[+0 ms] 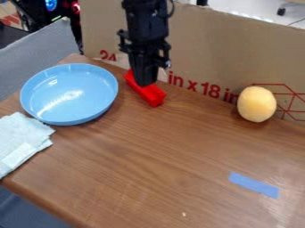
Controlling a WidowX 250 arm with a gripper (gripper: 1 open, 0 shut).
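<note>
The black gripper (145,73) hangs low over a red bar (149,93) that lies on the wooden table beside the blue plate (70,93). Its tip covers the bar's upper end; whether it touches the bar cannot be told. The fingers look close together, with nothing clearly seen between them.
A pale yellow oval object (256,104) stands at the right near the cardboard backdrop (238,58). A white cloth (18,142) lies at the left edge, a blue strip (254,185) at the front right. The middle and front of the table (155,178) are clear.
</note>
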